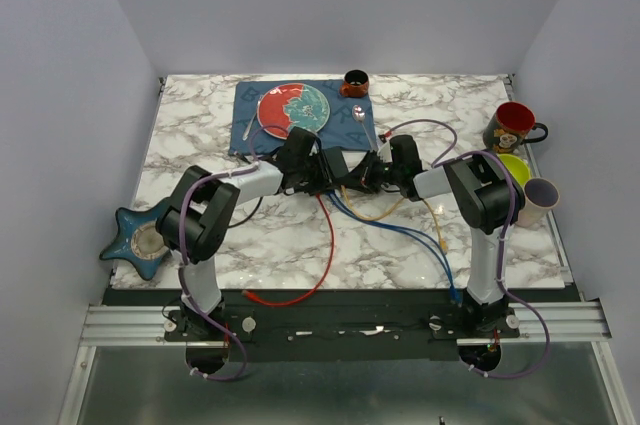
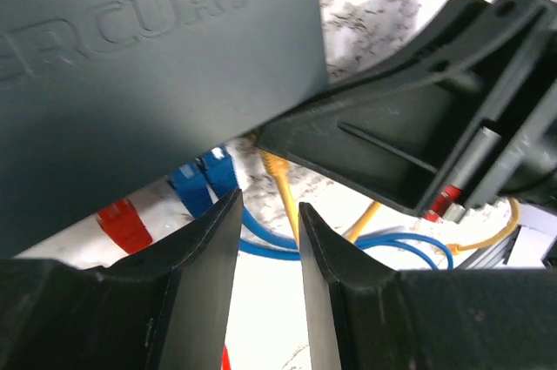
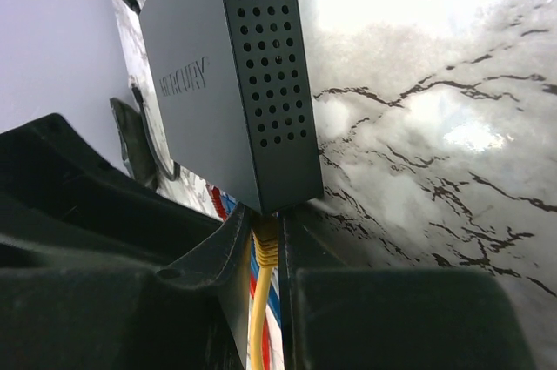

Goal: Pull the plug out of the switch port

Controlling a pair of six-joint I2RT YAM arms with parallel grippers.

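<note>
The dark switch (image 1: 336,159), lettered MERCURY, lies near the table's middle and fills much of the left wrist view. At its front edge, my right gripper is shut on the yellow plug (image 3: 265,239); the plug's tip is hidden, so I cannot tell how deep it sits in the port. My left gripper is slightly open with nothing between its fingers, close over the front edge near the blue plugs (image 2: 191,189). A red plug (image 2: 124,225) sits further left along that edge.
Red, blue and yellow cables run forward over the marble table (image 1: 250,255). Behind lie a blue mat with a plate (image 1: 293,108) and a spoon. Mugs (image 1: 513,126) stand at the right, a star-shaped dish (image 1: 135,243) at the left. The two grippers are very close together.
</note>
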